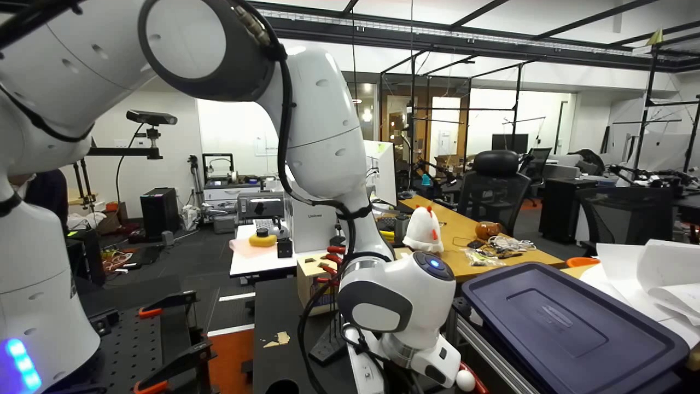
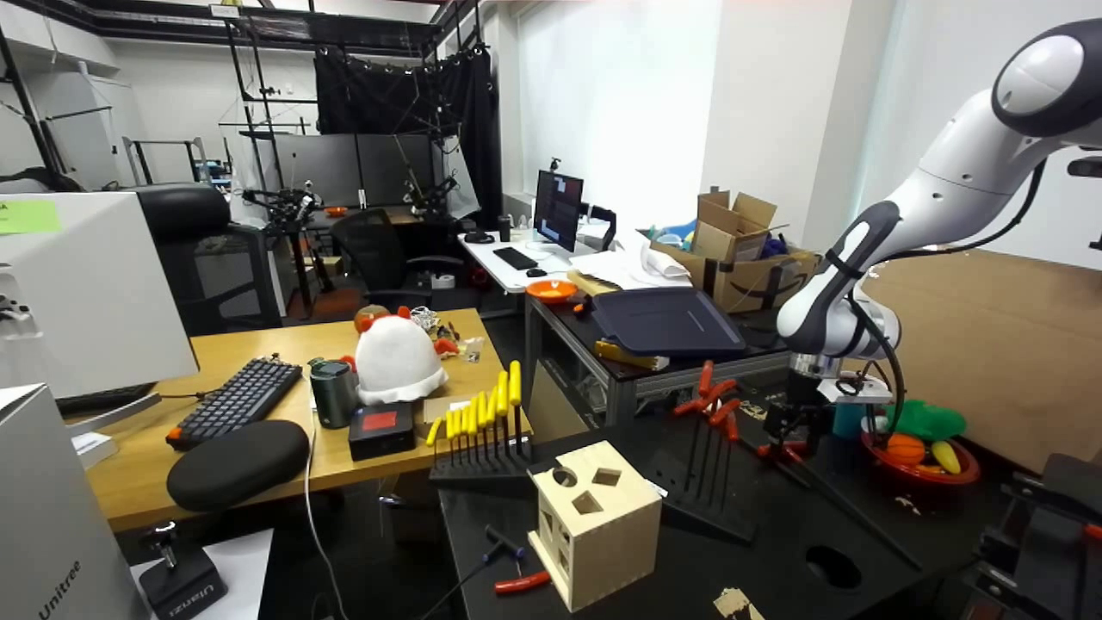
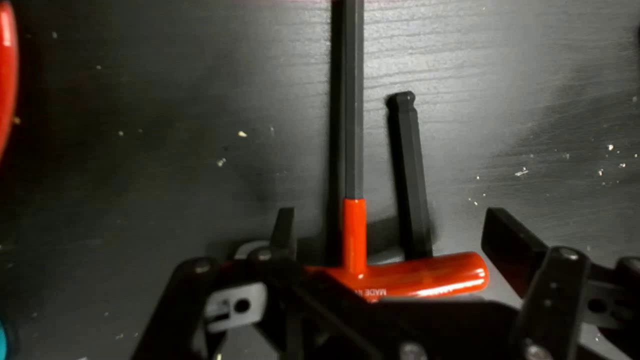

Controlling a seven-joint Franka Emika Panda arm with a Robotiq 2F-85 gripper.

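Note:
A T-handled hex key with a red handle [image 3: 432, 275] and a long dark shaft [image 3: 354, 120] lies on the black table in the wrist view. My gripper is open above it, one finger on each side of the handle. The left end of the handle is hidden behind the gripper's linkage. Beside the long shaft is a shorter black hex shaft [image 3: 414, 174], whose lower end passes out of sight at the handle. In exterior view 2 the gripper [image 2: 801, 422] is low over the table; exterior view 1 does not show its fingers.
Red-handled hex keys stand in a rack [image 2: 713, 496], close to the wooden shape box [image 2: 609, 527]. A red bowl [image 2: 925, 470] of toy food sits beside the gripper. The dark lid [image 2: 666, 322] lies behind. A round hole [image 2: 832, 567] opens in the table.

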